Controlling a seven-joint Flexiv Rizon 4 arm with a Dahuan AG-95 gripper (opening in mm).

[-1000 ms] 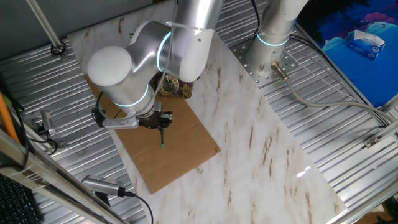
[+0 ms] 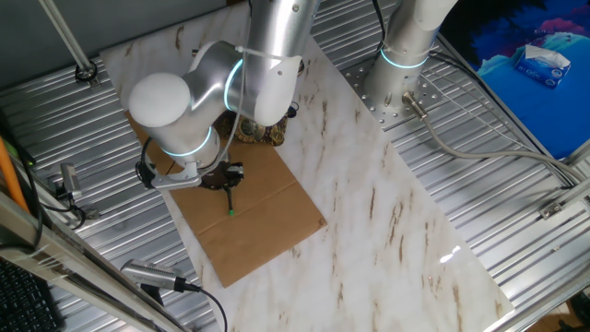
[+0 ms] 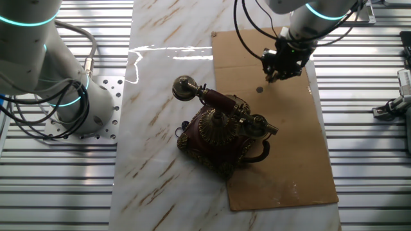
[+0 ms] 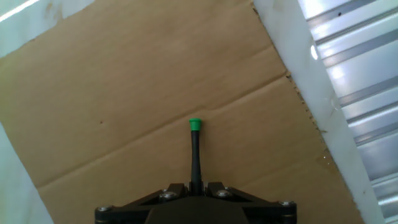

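Note:
In the wrist view my gripper looks shut, its linkage meeting at the middle. A slim black rod with a green tip [image 4: 195, 125] juts from there; whether it is held or part of the fingers is unclear. The gripper [image 2: 231, 210] hangs over a brown cardboard sheet [image 2: 256, 242] in exterior view 1. An ornate antique-style telephone [image 3: 215, 138] rests partly on that cardboard [image 3: 289, 147], its handset [image 3: 218, 101] lying across the top. Much of the telephone [image 2: 263, 129] is behind my arm in exterior view 1. The wrist view shows only bare cardboard beneath the rod.
The marble-patterned tabletop [image 2: 369, 231] is largely bare beside the cardboard. Ribbed metal surfaces [image 3: 366, 167] flank it. A silver camera-like device [image 2: 152, 275] with a cable stands near the lower-left table edge. A tissue box [image 2: 542, 65] lies far off at the upper right.
In exterior view 1 the gripper and its green-tipped rod have shifted slightly left. The arm now covers less of the telephone. The cardboard has stayed put.

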